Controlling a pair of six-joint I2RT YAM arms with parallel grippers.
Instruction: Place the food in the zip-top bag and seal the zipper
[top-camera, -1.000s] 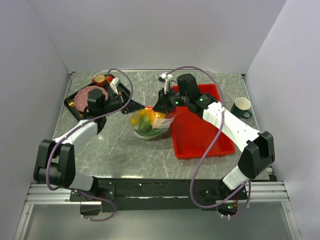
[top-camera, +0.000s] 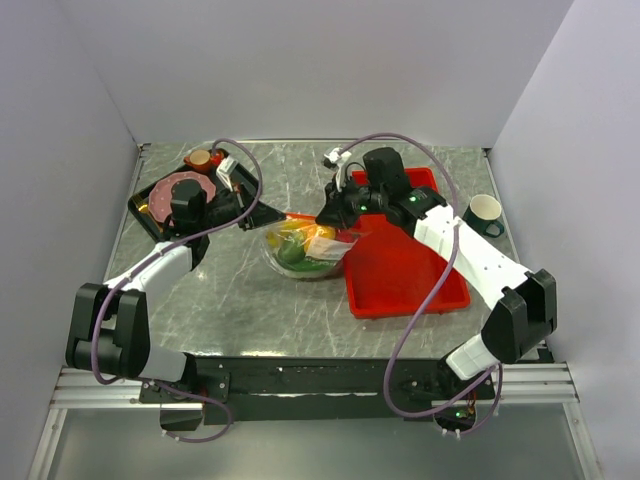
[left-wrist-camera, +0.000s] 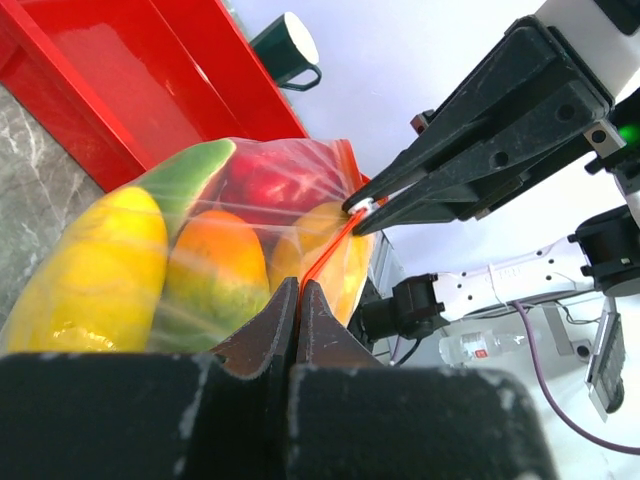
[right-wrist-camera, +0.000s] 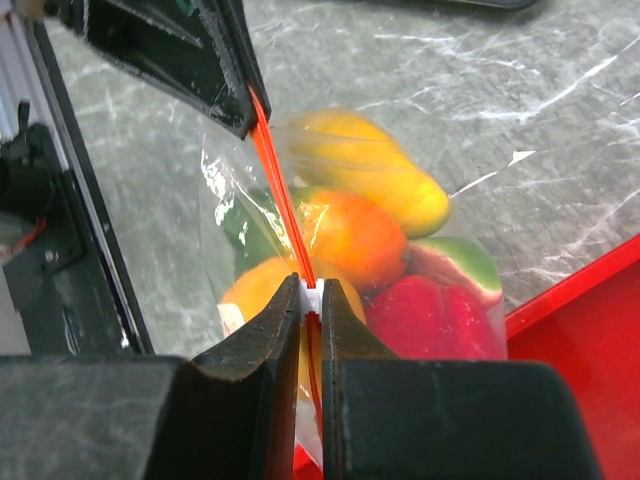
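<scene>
The clear zip bag (top-camera: 300, 255) holds toy food: a yellow mango (left-wrist-camera: 110, 270), an orange-green mango (right-wrist-camera: 350, 240), a red pepper (right-wrist-camera: 430, 325) and more. Its orange zipper runs between my grippers. My left gripper is shut at one end of the zipper, pinching the thin strip. My right gripper closes around the white slider (left-wrist-camera: 362, 208) on the zipper, farther along toward the bag's other end.
A red tray (top-camera: 400, 280) lies right of and beneath part of the bag. A green mug (top-camera: 484, 210) stands at the right; a dark tray with a pink plate (top-camera: 180, 185) is at back left. The front marble table is clear.
My right gripper has moved slightly right along the zipper, away from the left gripper, which has shifted slightly. The bag looks a little more stretched.
</scene>
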